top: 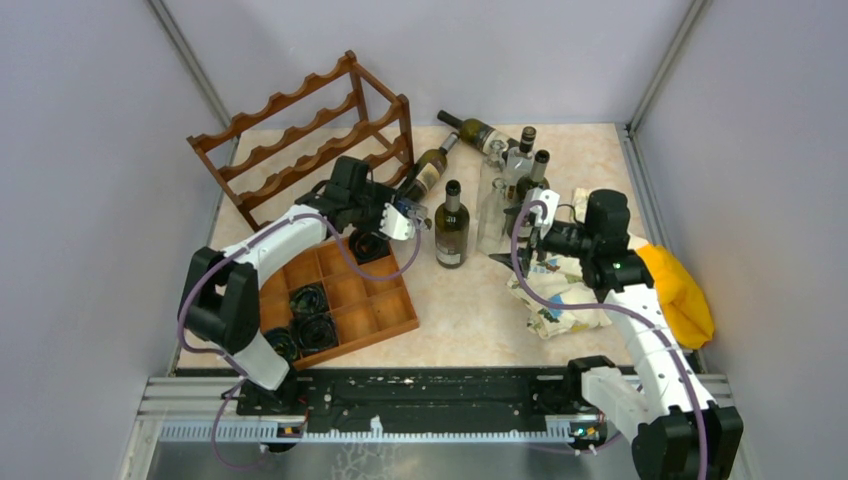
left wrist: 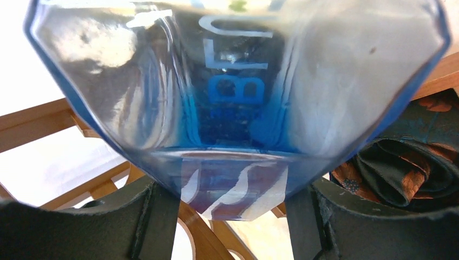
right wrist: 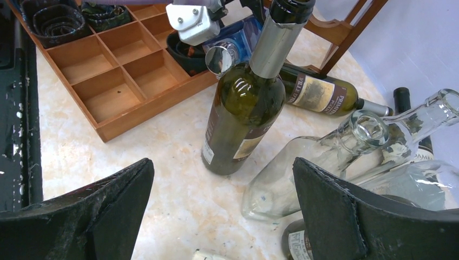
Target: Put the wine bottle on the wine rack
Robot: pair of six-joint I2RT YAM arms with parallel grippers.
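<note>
The wooden wine rack point(top: 300, 140) stands at the back left. A dark wine bottle point(top: 452, 232) point(right wrist: 236, 119) stands upright between my grippers. Other wine bottles point(top: 425, 175) point(right wrist: 319, 95) lie near the rack. My left gripper is beside the rack, with a shiny blue-and-silver object point(left wrist: 238, 81) between and above its fingers; whether it is clamped is unclear. My right gripper is open among the bottles at the right, facing the standing bottle, with nothing held.
A divided wooden tray point(top: 385, 312) with dark rolled items sits front left. Clear glass bottles point(right wrist: 276, 184) cluster right of centre. A patterned cloth point(top: 555, 315) and yellow cloth point(top: 680, 295) lie at the right. The front middle table is free.
</note>
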